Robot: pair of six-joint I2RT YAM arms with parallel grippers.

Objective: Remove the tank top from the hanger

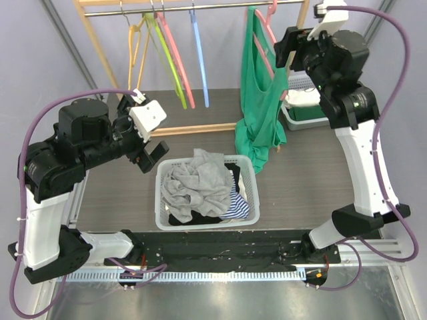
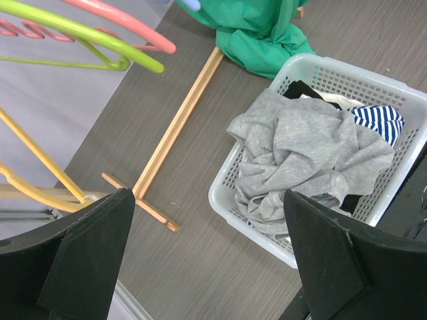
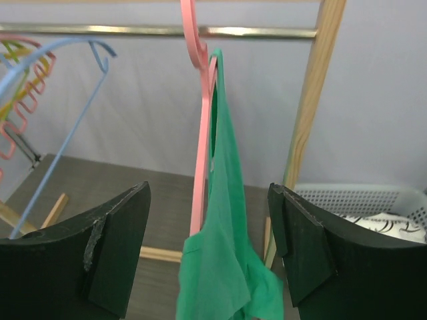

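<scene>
The green tank top (image 1: 257, 120) hangs on a pink hanger (image 3: 199, 160) at the right end of the rail, its lower folds reaching down to the floor. My right gripper (image 1: 287, 50) is up beside the top of that hanger, open; in the right wrist view the hanger and tank top stand centred beyond its fingers (image 3: 87, 260), with nothing held. My left gripper (image 1: 137, 133) stands open over the left side of the floor, with the laundry basket below and empty hangers above in its wrist view.
A basket (image 1: 160, 197) with grey and striped clothes sits at front centre. A second basket (image 1: 307, 123) stands back right. Yellow, green, pink and blue hangers (image 1: 199, 57) hang left of the tank top. A wooden base bar (image 1: 193, 130) crosses the floor.
</scene>
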